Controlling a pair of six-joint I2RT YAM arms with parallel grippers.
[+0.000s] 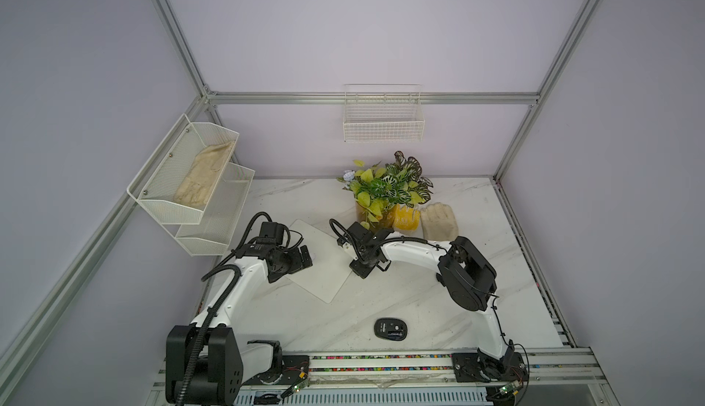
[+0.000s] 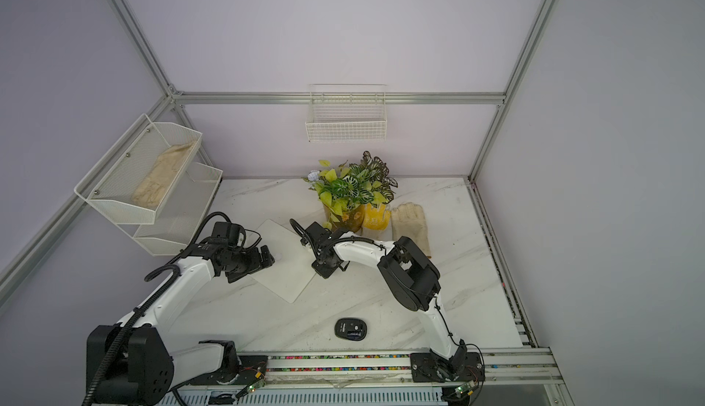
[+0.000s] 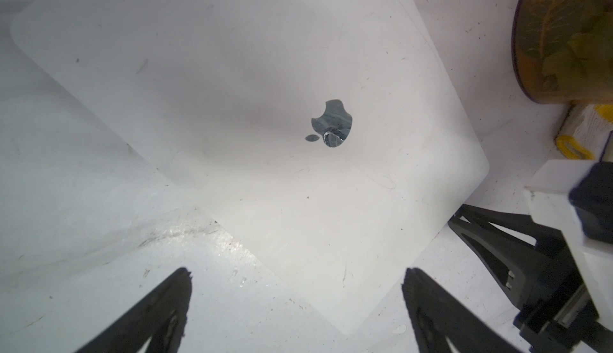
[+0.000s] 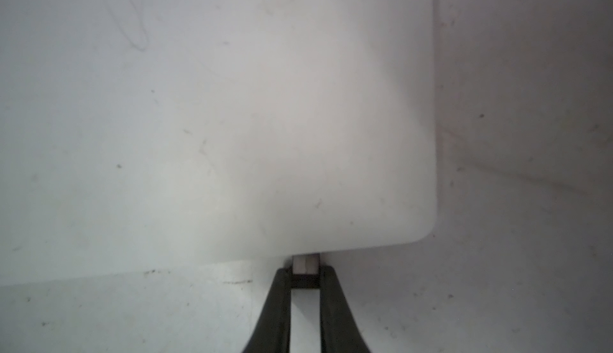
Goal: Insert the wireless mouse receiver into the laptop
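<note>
The closed silver laptop [image 3: 281, 187] lies flat on the table, turned at an angle, its dark logo [image 3: 333, 121] facing up. At the laptop's edge, close to one corner, my right gripper is shut on the small receiver [image 4: 306, 264]. The receiver's metal end meets the edge; how far it goes in under the lid is hidden. My left gripper hangs over the laptop, open, its fingers [image 3: 162, 305] wide apart with nothing between them. A black mouse [image 1: 390, 329] lies upside down near the table's front edge.
Behind the right gripper stands a potted plant [image 1: 385, 189]. Yellow cloth or a glove [image 1: 406, 218] and a beige glove [image 1: 439, 222] lie to its right. A wire shelf [image 1: 192, 178] hangs at the left. Table around the mouse is clear.
</note>
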